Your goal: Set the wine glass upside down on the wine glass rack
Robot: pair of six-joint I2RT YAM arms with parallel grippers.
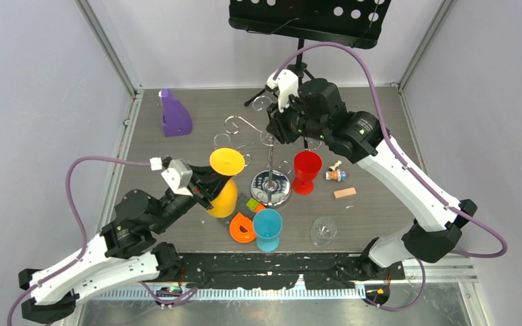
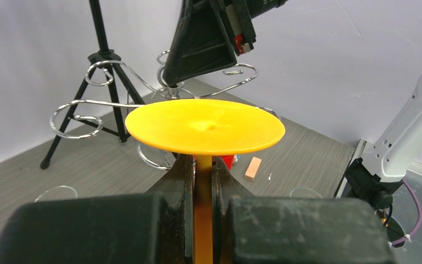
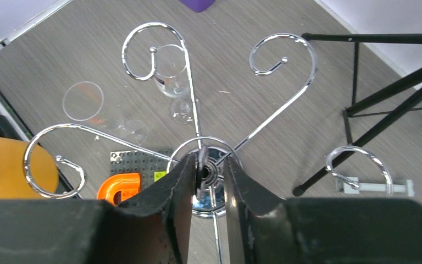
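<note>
The yellow wine glass point(image 1: 225, 201) is upside down, its foot uppermost, with my left gripper point(image 1: 219, 183) shut on its stem. In the left wrist view the flat yellow foot point(image 2: 205, 127) sits above the fingers, and the bowl is out of sight. A chrome wine glass rack point(image 1: 262, 187) with curled arms stands at the table's middle, just right of that glass. Over the rack's top is my right gripper, part open, its fingers around or beside the top of the post. Whether they touch it I cannot tell. The rack's left curled arm point(image 3: 77, 127) reaches towards the yellow bowl.
A red goblet point(image 1: 306, 170) stands close right of the rack, a blue goblet point(image 1: 268, 226) in front, beside orange blocks point(image 1: 241, 231). Clear glasses point(image 3: 171, 82) stand left of the rack. Behind it rises a black tripod stand point(image 1: 300, 61).
</note>
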